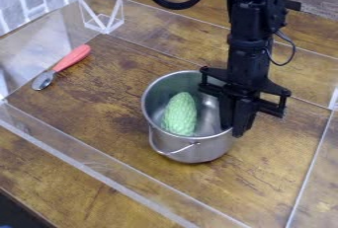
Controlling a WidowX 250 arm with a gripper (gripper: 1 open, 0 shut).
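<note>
A steel pot (185, 145) with a wire handle sits on the wooden table (86, 148). Inside it lies a pale green, leafy-looking oblong item (180, 114), like a cabbage. My black gripper (238, 114) is over the right part of the pot, its lower end down at the rim beside the green item; whether its fingers are open or shut, or touch the pot, is hard to tell.
A spoon with a red handle (74, 56) lies at the left. A white wire object (103, 15) stands at the upper left. Clear plastic edges run along the left side; the table is bare to the lower left and right.
</note>
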